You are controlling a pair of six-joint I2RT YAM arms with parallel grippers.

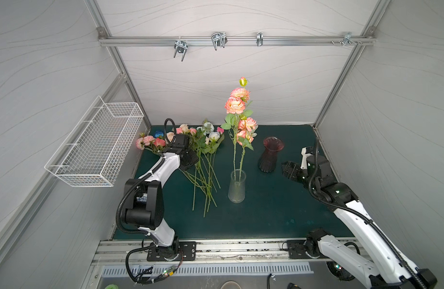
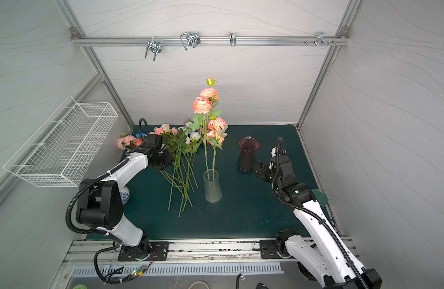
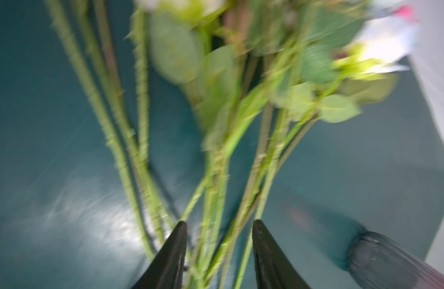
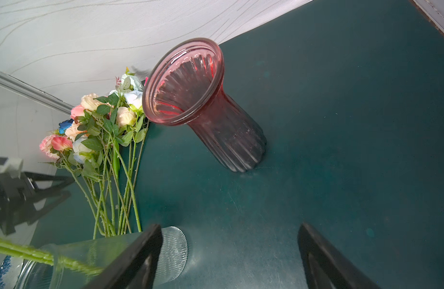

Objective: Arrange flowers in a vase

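Observation:
A clear glass vase point(image 1: 237, 190) stands mid-table holding tall stems of peach-pink flowers point(image 1: 235, 105). Behind it to the right is an empty red ribbed vase point(image 4: 231, 130), upright. A heap of loose flowers, white, pink and blue with green stems point(image 1: 205, 168), lies on the left part of the table. My left gripper hangs over those stems, its fingers part open; several stems run beneath the gap, and none appears gripped. My right gripper is open near the red vase, with table and the base of the clear vase visible between its fingers.
A white wire basket point(image 1: 79, 179) hangs on the left wall. A blue-and-white pot point(image 2: 124, 194) is partly hidden behind the left arm. Bare table point(image 1: 275, 216) lies in front of the red vase and toward the right.

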